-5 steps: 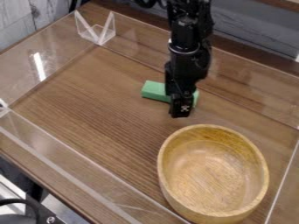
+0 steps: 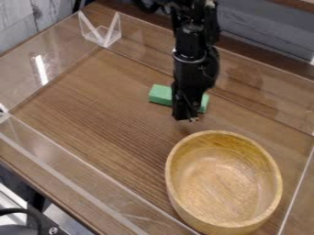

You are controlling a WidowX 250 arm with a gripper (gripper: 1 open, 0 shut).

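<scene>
My black arm comes down from the top of the camera view, and its gripper (image 2: 188, 112) is low over a green block (image 2: 161, 95) on the wooden table. The block extends to both sides behind the gripper, which hides its middle. The fingertips sit at the block's near side; I cannot tell whether they touch it. The fingers look shut, with nothing visible between them.
A round tan bowl (image 2: 223, 188) takes up the near right. A clear V-shaped plastic piece (image 2: 101, 30) stands at the back left. The table (image 2: 86, 138) is bare on the left, with black cables at the lower left corner.
The gripper has shifted slightly at the green block, and its fingertips look closer together than a second ago. The block shows little or no movement.
</scene>
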